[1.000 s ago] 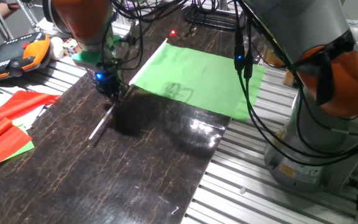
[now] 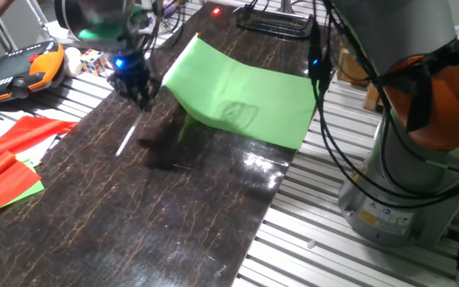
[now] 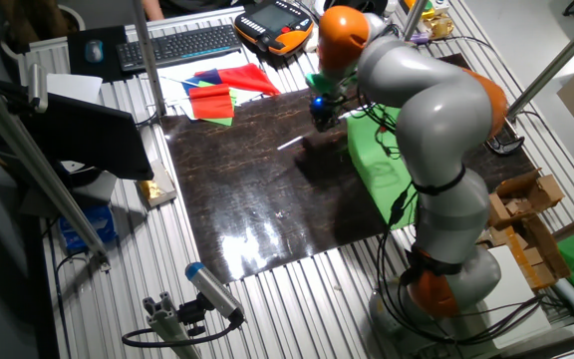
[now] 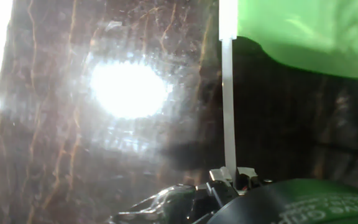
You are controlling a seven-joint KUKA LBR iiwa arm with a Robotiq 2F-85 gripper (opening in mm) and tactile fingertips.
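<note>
The green flag (image 2: 245, 100) has a white stick (image 4: 228, 99) along one edge, and my gripper (image 2: 145, 104) is shut on that stick's bare part. In the wrist view the stick runs up from between the fingers to the green cloth (image 4: 316, 34). The stick's free end (image 2: 126, 142) pokes out on the other side of the gripper. The stick side of the cloth is raised off the dark table (image 2: 158, 215), with a shadow beneath it. The cloth's far side hangs low near the table edge by the robot base. In exterior view 2 the arm covers part of the flag (image 3: 372, 155).
Red, blue and green flags (image 2: 10, 171) lie in a pile at the left, beside an orange-edged teach pendant (image 2: 22, 72) and a puzzle cube (image 2: 94, 61). Cables (image 2: 333, 151) hang near the base. The table's near half is clear.
My gripper has risen a little with the stick. The cloth's stick side has lifted and curved, and its far corner has slid left across the table edge.
</note>
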